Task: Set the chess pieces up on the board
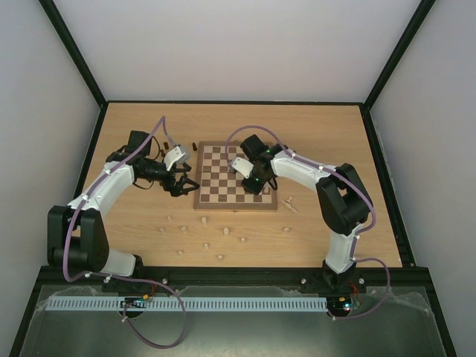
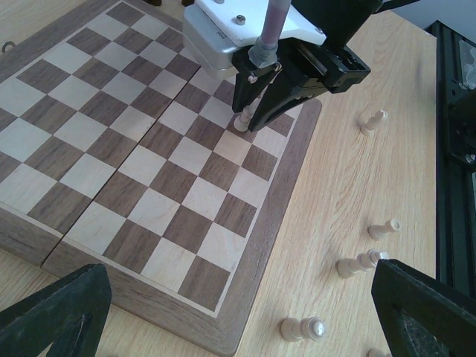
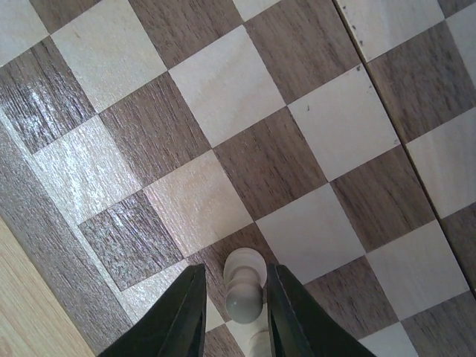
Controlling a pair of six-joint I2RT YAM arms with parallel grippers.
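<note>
On a dark square of the chessboard [image 1: 219, 207] stands a pale pawn-like piece [image 3: 244, 286], upright. My right gripper is open around it, a finger on either side with small gaps showing. A second pale piece [image 3: 259, 343] stands just to its right, partly hidden by the right finger. In the left wrist view the same piece [image 2: 243, 120] shows between the right gripper's fingertips. My left gripper is open and empty, held at the board's left side. Loose pale pieces lie on the table, among them one piece [image 2: 303, 329] near the board's edge.
Several pale pieces are scattered in front of the board. Dark pieces [image 1: 166, 146] lie at the back left, partly behind the left arm. A pale cluster [image 1: 289, 204] sits right of the board. Most visible squares are bare.
</note>
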